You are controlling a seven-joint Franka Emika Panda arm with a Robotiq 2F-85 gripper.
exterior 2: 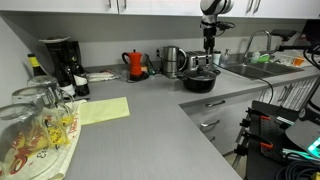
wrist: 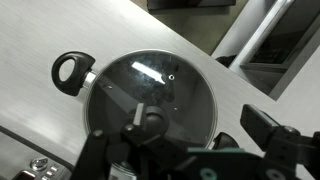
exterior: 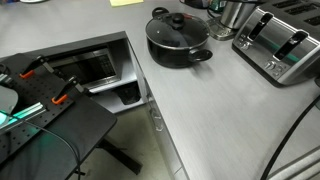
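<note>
A black pot (exterior: 177, 43) with a glass lid (wrist: 160, 95) stands on the grey counter. The lid lies on the pot, its dark round knob (wrist: 152, 118) near the middle in the wrist view. My gripper is open above the lid, its two dark fingers spread wide on either side of the knob. In exterior view 2 the gripper (exterior 2: 209, 47) hangs in the air clear of the pot (exterior 2: 201, 80). Nothing shows between the fingers. Exterior view 1 does not show the gripper.
A silver toaster (exterior: 278, 44) stands right of the pot, with a metal kettle (exterior: 231, 14) behind. Bare counter (exterior: 215, 110) lies in front. A yellow sheet (exterior 2: 99, 110), a red moka pot (exterior 2: 134, 66) and a coffee maker (exterior 2: 72, 74) are farther left.
</note>
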